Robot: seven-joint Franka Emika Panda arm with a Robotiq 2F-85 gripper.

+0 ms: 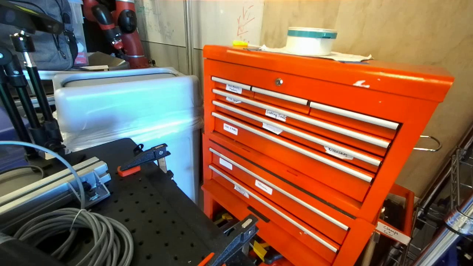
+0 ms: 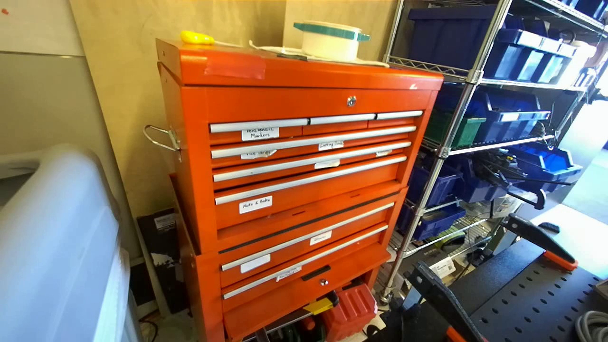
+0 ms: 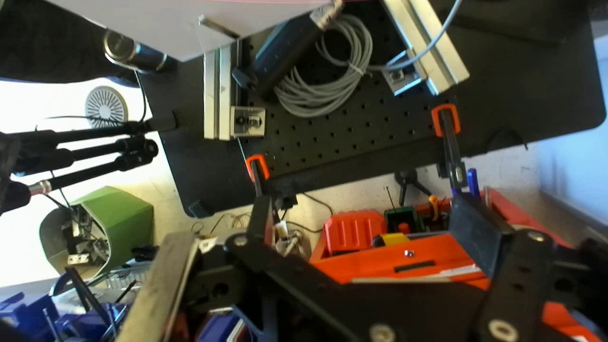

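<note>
In the wrist view my gripper is open, its two dark fingers spread far apart. Nothing is held between them; the gap looks down on the floor and the cabinet's lower part. The red-orange tool cabinet has several drawers with silver handles and white labels, and all of them look shut. On its top are a white tub with a teal rim and a yellow-handled tool. Neither exterior view has my gripper in it.
A black perforated table carries coiled grey cable, metal rails and orange-tipped clamps. Shelving with blue bins stands beside the cabinet. A large white plastic-wrapped object is on the other side. A red case lies beneath the drawers.
</note>
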